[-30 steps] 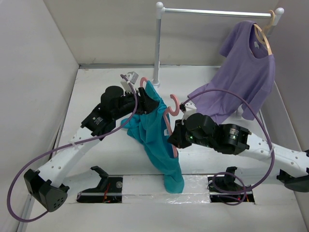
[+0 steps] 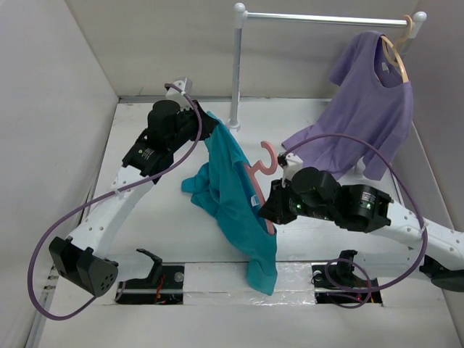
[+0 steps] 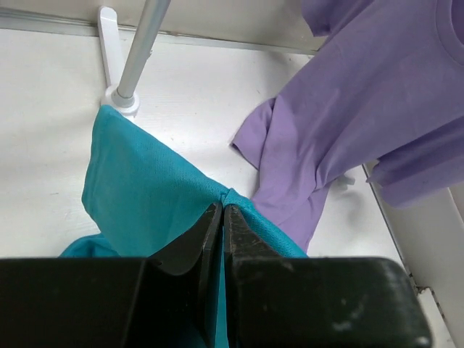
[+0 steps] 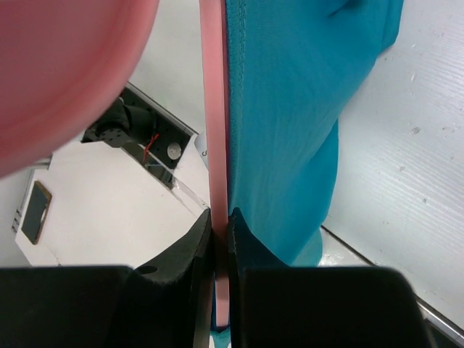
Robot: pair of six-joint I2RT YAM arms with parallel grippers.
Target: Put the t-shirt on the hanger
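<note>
The teal t-shirt (image 2: 232, 203) (image 3: 148, 181) (image 4: 290, 109) is stretched between my grippers, its lower part draped toward the table's front. My left gripper (image 2: 206, 127) is shut on the upper edge of the cloth. My right gripper (image 2: 268, 214) is shut on the pink hanger (image 2: 257, 177) (image 4: 216, 109) at the shirt's opening. The hanger's hook stands out right of the shirt in the top view; the hanger's far end is hidden in the cloth.
A white rail (image 2: 319, 18) on posts stands at the back. A purple shirt (image 2: 362, 101) (image 3: 355, 87) hangs from a wooden hanger (image 2: 395, 58) at the back right. Bare table (image 2: 145, 217) lies left of the teal shirt.
My left gripper has moved up and left, drawing the shirt's top corner that way. My right gripper, with the hanger, has moved slightly right.
</note>
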